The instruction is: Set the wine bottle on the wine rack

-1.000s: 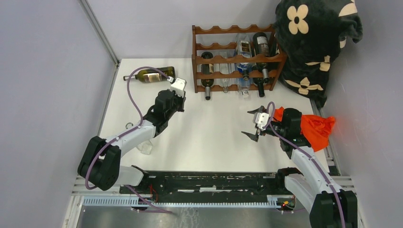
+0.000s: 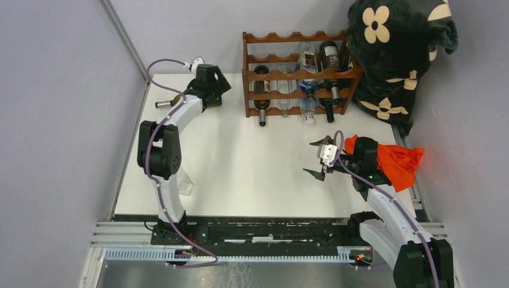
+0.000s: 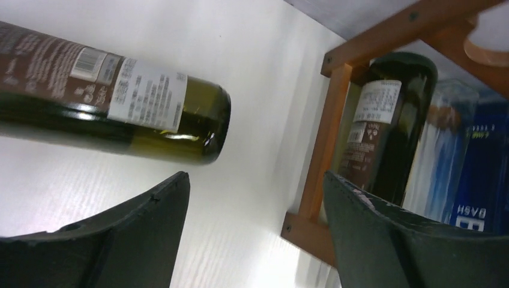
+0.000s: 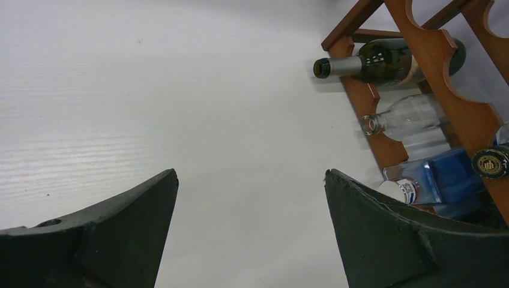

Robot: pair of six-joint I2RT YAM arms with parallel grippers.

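Note:
A dark green wine bottle lies on its side at the table's back left. In the top view its neck (image 2: 164,104) shows, while the left arm covers much of its body. The left wrist view shows the bottle's labelled body and base (image 3: 150,99), up and left of the fingertips. My left gripper is over that base end, fingers apart and empty. The wooden wine rack (image 2: 279,75) stands to its right against the back wall. My right gripper is open and empty over the table, front right of the rack.
Inside the rack are a dark bottle (image 2: 262,88) at lower left and several others towards the right; the upper left slots look empty. A clear bottle (image 2: 184,182) lies beside the left arm. Orange cloth (image 2: 401,163) lies to the right of the right gripper. The table's middle is clear.
My left gripper has moved back towards the wall and left, over the lying bottle, covering much of it. The bottle has shifted slightly toward the front. My right arm has barely shifted.

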